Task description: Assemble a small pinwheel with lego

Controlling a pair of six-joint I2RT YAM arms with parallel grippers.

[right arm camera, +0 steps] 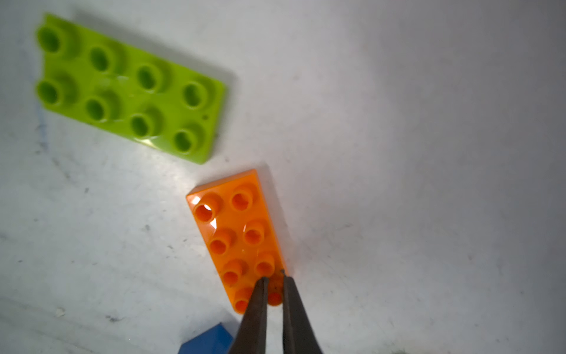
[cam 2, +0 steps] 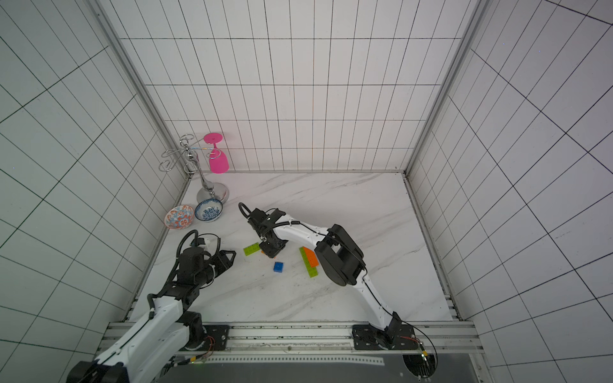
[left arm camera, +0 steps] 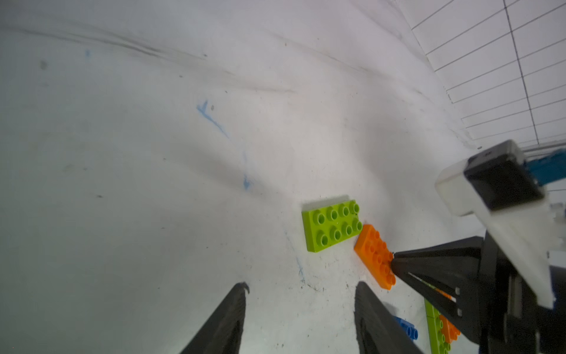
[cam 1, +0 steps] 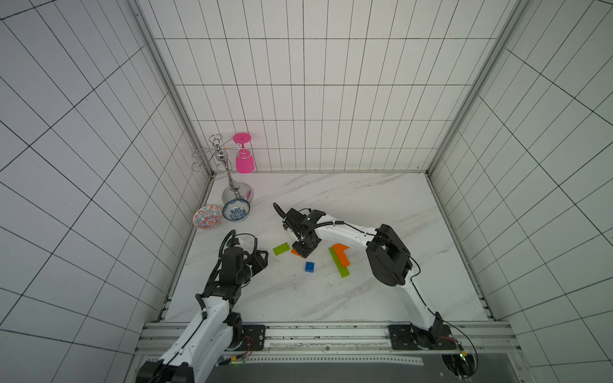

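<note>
A green brick (left arm camera: 333, 225) and an orange brick (right arm camera: 235, 227) lie studs-up on the table, close together but apart. My right gripper is shut, its fingertips in front of the orange brick's near end; nothing shows held between them. At the bottom of the right wrist view, part of a blue brick (right arm camera: 206, 341) appears; it is whole in the top left view, the blue brick (cam 1: 309, 266). Further right, a long green piece (cam 1: 339, 262) lies against orange pieces (cam 1: 341, 254). My left gripper is open and empty, left of the bricks.
Two patterned bowls, one red (cam 1: 207, 217) and one blue (cam 1: 236, 209), stand at the back left beside a metal rack (cam 1: 237, 192) with a pink goblet (cam 1: 244, 161). Bare table lies at the back right and along the front.
</note>
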